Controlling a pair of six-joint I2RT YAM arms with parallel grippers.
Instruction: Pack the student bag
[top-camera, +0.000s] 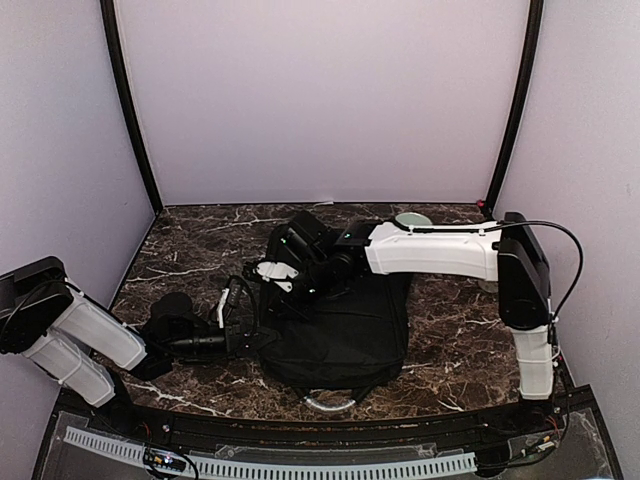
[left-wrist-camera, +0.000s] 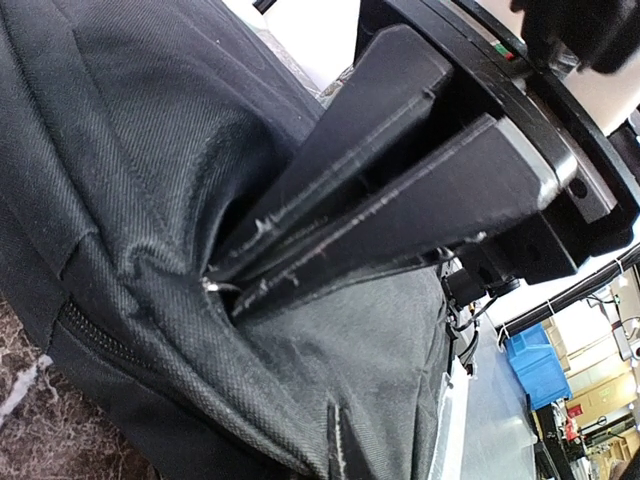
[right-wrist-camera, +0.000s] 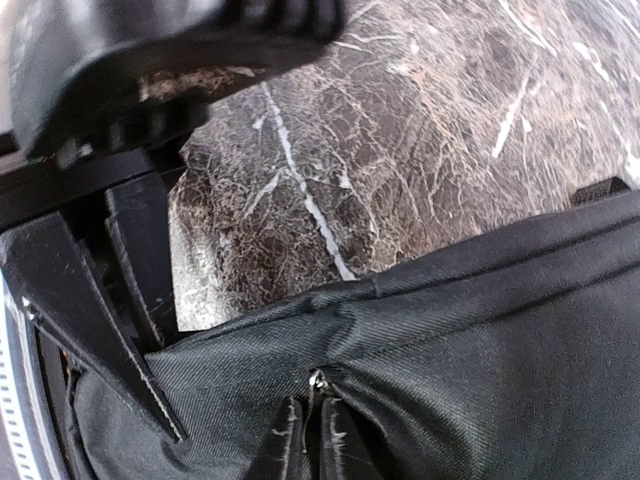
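Observation:
A black fabric bag (top-camera: 345, 345) lies on the marble table, its light handle piece toward the front. Beside its left edge, my left gripper (top-camera: 262, 338) is shut on a pinch of the bag's cloth; its narrow tips show low in the left wrist view (left-wrist-camera: 336, 425). My right gripper is at the same side, farther back, with a narrow gap between its fingers. A small silver zipper pull sits right at those tips, also visible in the left wrist view (left-wrist-camera: 211, 286). Whether it is gripped cannot be told. The bag's inside is hidden.
A pale green round object (top-camera: 412, 219) stands behind the bag, partly hidden by the right arm. The marble table (top-camera: 455, 350) is clear right of the bag. Both grippers work close together at the bag's left side.

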